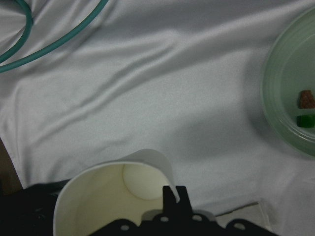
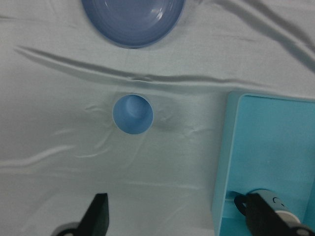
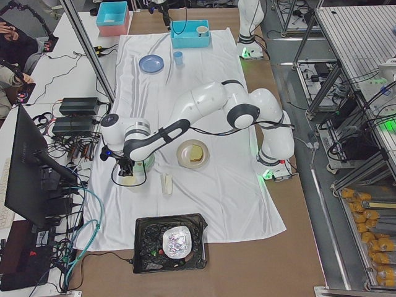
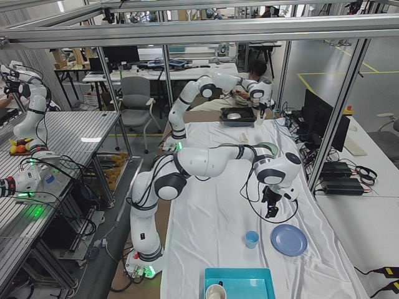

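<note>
My left gripper (image 3: 127, 168) is shut on the rim of a white cup (image 1: 88, 201), its pale inside showing in the left wrist view. Beside it lies a translucent green plate (image 1: 285, 64) with a brown piece (image 1: 306, 99) and a green piece (image 1: 305, 121). My right gripper (image 4: 270, 205) stands open above the cloth, near a small blue cup (image 2: 133, 114), a blue plate (image 2: 133, 34) and a turquoise bin (image 2: 266, 137) holding a mug (image 2: 270, 201).
A beige plate with a yellow block (image 3: 195, 153) and a pale packet (image 3: 166, 183) lie on the cloth. A black tray (image 3: 148, 241) with a foil container sits at the near end. Cables (image 3: 96, 223) run along the left edge.
</note>
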